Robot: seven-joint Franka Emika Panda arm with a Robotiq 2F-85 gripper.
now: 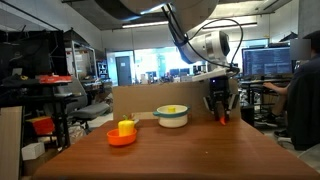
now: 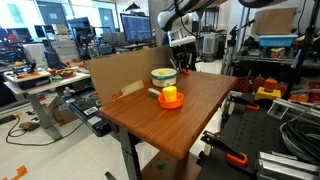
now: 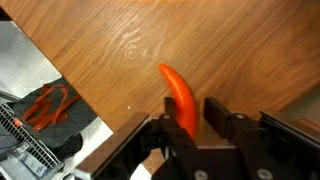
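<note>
A curved, glossy orange-red object (image 3: 180, 95), slim like a pepper, lies on the wooden table in the wrist view. My gripper is low over it, one finger on each side. The fingers are part open, with a gap showing between the object and the right-hand finger (image 3: 215, 113). Whether the other finger touches it, I cannot tell. In the first exterior view my gripper (image 1: 217, 112) points down at the table's far right, with the red object (image 1: 223, 120) just at its fingertips. Part of the object is hidden by the gripper in the wrist view.
A white pot with a teal rim (image 1: 172, 119) holds something yellow, left of the gripper. Farther left, an orange bowl (image 1: 121, 139) carries a yellow block (image 1: 126, 128). A brown panel (image 1: 140, 99) stands along the back edge. The table's front and right are otherwise clear.
</note>
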